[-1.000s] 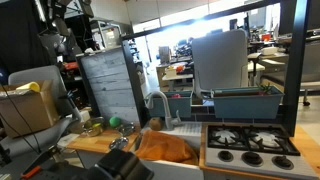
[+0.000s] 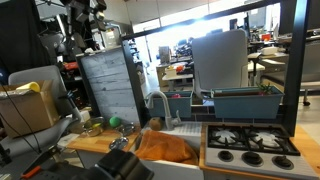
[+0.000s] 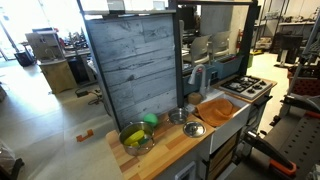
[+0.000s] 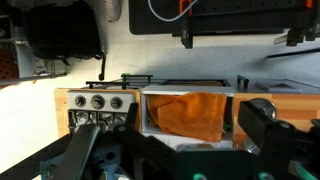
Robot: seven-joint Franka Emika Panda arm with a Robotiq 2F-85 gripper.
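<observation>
My gripper hangs high over the counter in the wrist view. Its dark fingers stand wide apart at the lower part of that picture, with no object visible between them at their own height. Far below the gap lies an orange cloth [image 4: 190, 114], spread over the sink area; exterior view 1 shows the cloth [image 2: 166, 147] in front of the faucet [image 2: 158, 103]. A metal pot with yellow things inside [image 3: 137, 140] stands on the wooden counter, beside a green round item [image 3: 151, 119]. Metal bowls or lids [image 3: 194, 129] sit nearer the cloth.
A gas stove [image 2: 253, 140] fills the counter's right end, with a blue bin [image 2: 244, 106] behind it. The grey plank wall [image 3: 136, 70] rises behind the pots. Open floor [image 4: 210, 55] shows in front of the counter.
The upper arm near the top left of exterior view 1 has shifted slightly right and down. The counter objects look unmoved.
</observation>
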